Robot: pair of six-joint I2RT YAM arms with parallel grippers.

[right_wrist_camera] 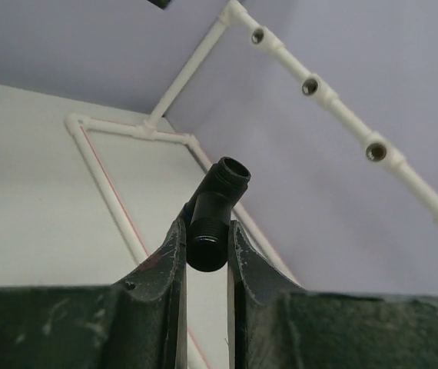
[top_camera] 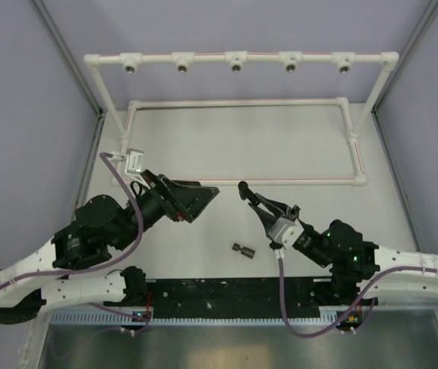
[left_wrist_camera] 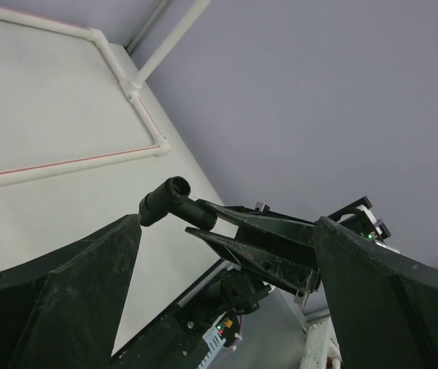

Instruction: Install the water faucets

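Note:
A black faucet (right_wrist_camera: 213,207) is pinched between the fingers of my right gripper, its open threaded end tilted up. From the left wrist view the same faucet (left_wrist_camera: 165,200) juts out past the right fingertips (left_wrist_camera: 211,223). My left gripper (top_camera: 200,196) stands open to its left, apart from it, with nothing between the fingers. A grey metal fitting (top_camera: 243,250) lies on the white floor between the arms. Overhead, the white pipe rack (top_camera: 211,58) carries several tee outlets (top_camera: 236,61), all with bare openings.
A lower pipe frame (top_camera: 242,182) crosses the floor in front of the rack. Grey walls (top_camera: 19,154) close in the sides. A black strip (top_camera: 227,298) runs along the front edge. The floor inside the frame is clear.

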